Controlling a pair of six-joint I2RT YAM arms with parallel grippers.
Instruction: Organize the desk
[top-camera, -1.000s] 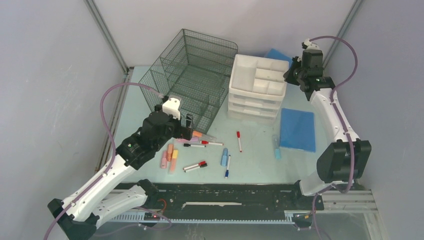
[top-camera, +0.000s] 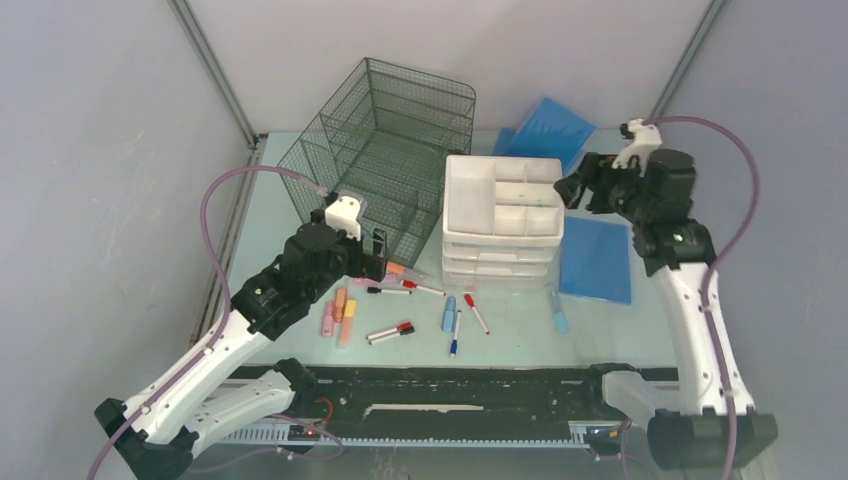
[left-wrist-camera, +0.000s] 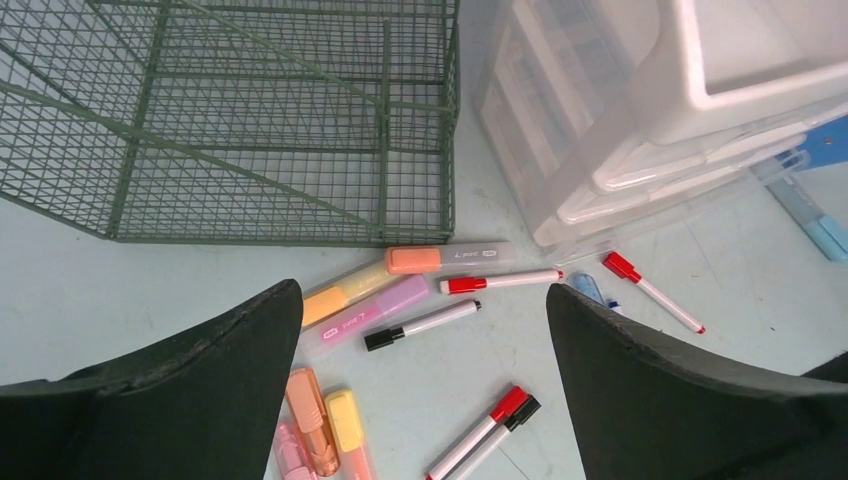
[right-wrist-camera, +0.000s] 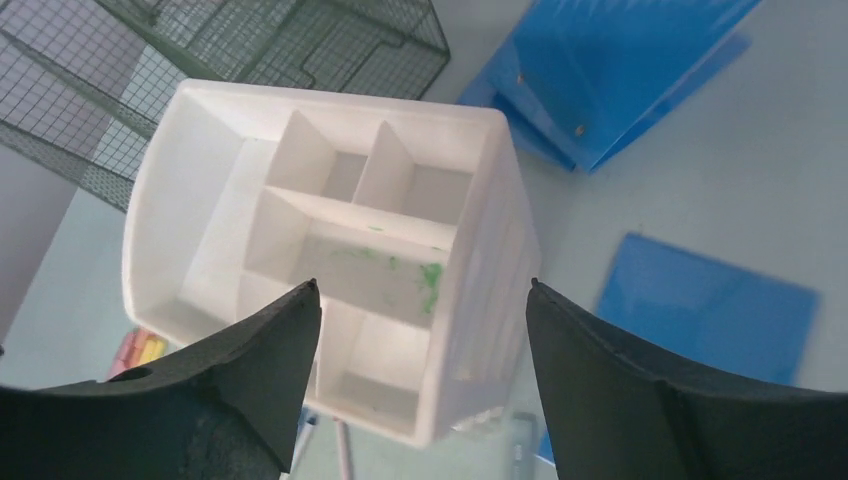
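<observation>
A white plastic drawer organizer (top-camera: 470, 190) with compartments on top stands mid-desk, beside a green wire basket (top-camera: 390, 150). Markers and highlighters lie loose in front: a pink highlighter (left-wrist-camera: 365, 310), an orange-capped one (left-wrist-camera: 413, 260), red-capped markers (top-camera: 475, 312), a blue highlighter (top-camera: 448, 313) and several others. My left gripper hangs open over the basket's front edge and pens, nothing between its fingers. My right gripper is open at the organizer's right end, fingers apart; whether they touch it is unclear.
A blue folder (top-camera: 595, 260) lies flat right of the organizer; blue folders (top-camera: 540, 130) lean at the back behind it. The desk (top-camera: 510, 340) has clear room along its front edge.
The organizer has shifted left and toward the front. My right arm has moved the same way, toward the front. The left arm is unchanged.
</observation>
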